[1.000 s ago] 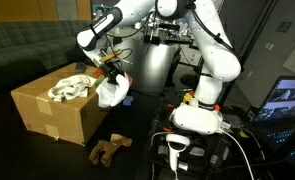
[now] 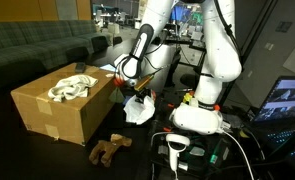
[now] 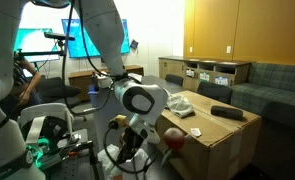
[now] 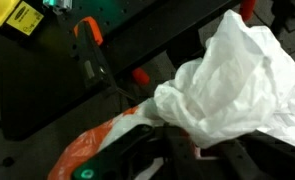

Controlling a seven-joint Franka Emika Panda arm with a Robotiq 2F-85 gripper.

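Observation:
A crumpled white bag or cloth [image 2: 139, 109] hangs beneath my gripper [image 2: 141, 93] in exterior view 1, low beside the arm's base. In exterior view 2, part of the white item [image 3: 139, 160] shows low by the brown block. The wrist view has white folds [image 4: 232, 85] bulging up right at the dark fingers of my gripper, with an orange-red patch to the left. The folds cover the fingertips, so how far the fingers stand apart is hidden.
A brown box-like block [image 2: 47, 105] stands left of the arm, bearing a rumpled pale cloth [image 2: 73, 87]. On the dark floor in front lies a brown object [image 2: 109, 150]. The black base frame [image 4: 137, 50] crosses the wrist view. A laptop [image 2: 282, 105] sits at right.
My arm has swung down and to the right, away from the brown block. The white item has moved with it, from beside the block's end to near the base.

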